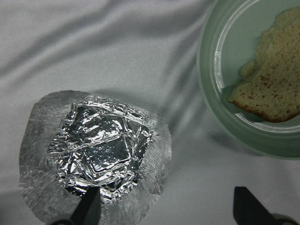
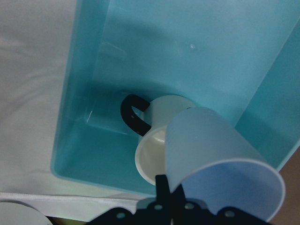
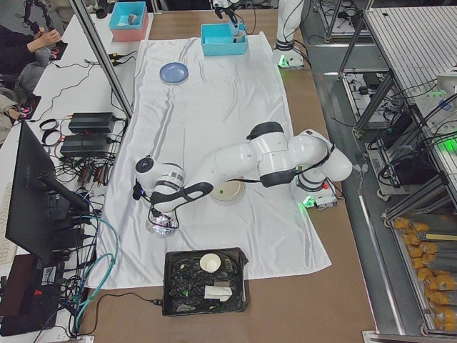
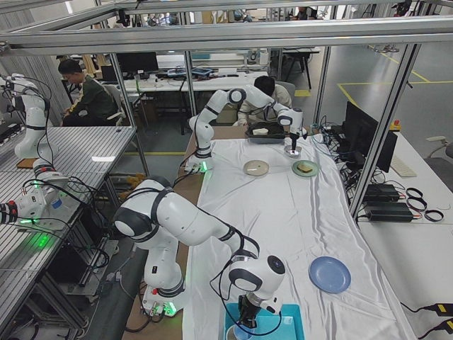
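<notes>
In the left wrist view my left gripper hangs open above a crumpled foil dish (image 1: 101, 150); a green plate (image 1: 213, 112) with a browned flatbread (image 1: 272, 75) lies at upper right. My right gripper is closed on the rim of a pale blue cup (image 2: 211, 140), tilted over a turquoise bin (image 2: 187, 42). A white mug (image 2: 152, 157) with a black handle lies in the bin, partly hidden by the cup.
A blue plate (image 4: 329, 275) lies on the white cloth near the bin. A beige plate (image 4: 256, 167) and a black tray (image 3: 186, 304) are at the other end. The cloth's middle is clear.
</notes>
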